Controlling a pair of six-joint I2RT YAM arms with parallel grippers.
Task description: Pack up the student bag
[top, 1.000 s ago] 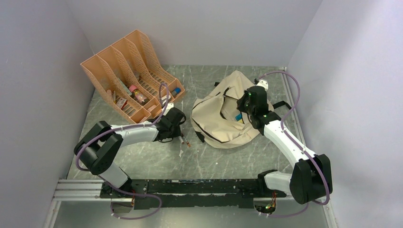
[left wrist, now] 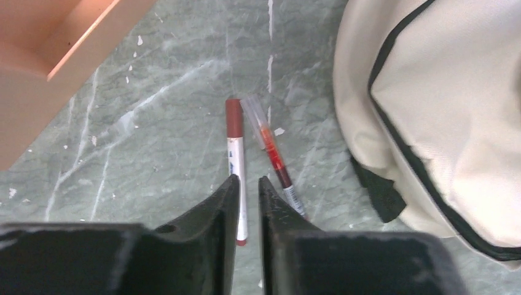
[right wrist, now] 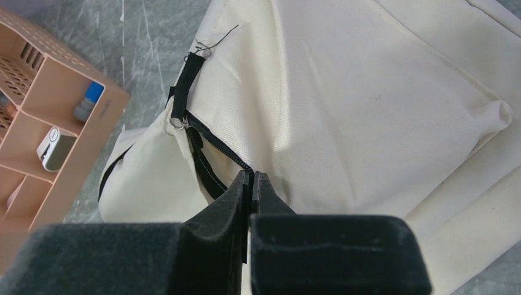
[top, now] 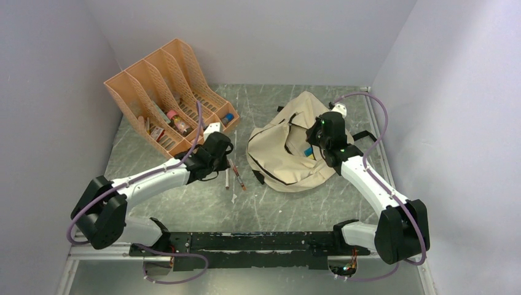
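A white marker with a dark red cap [left wrist: 236, 157] and a red pen with a clear cap [left wrist: 274, 152] lie side by side on the table. Just above them is my left gripper, its fingers slightly apart with no object held; the marker shows on the table beyond the gap. The cream bag [top: 279, 150] lies open to the right, a blue and yellow item [top: 309, 152] visible inside. At the bag's opening my right gripper is shut, with the black zipper edge [right wrist: 218, 144] running in between its fingertips.
At the back left stands an orange organizer [top: 126, 101] holding a pink-capped bottle [top: 179, 123], a blue-capped bottle [top: 228, 118] and other small items. Bare table lies in front of the pens and the bag.
My left arm has drawn back to the left and up, off the pens. The white marker has turned and shifted slightly left, away from the red pen. The right arm and bag look unchanged.
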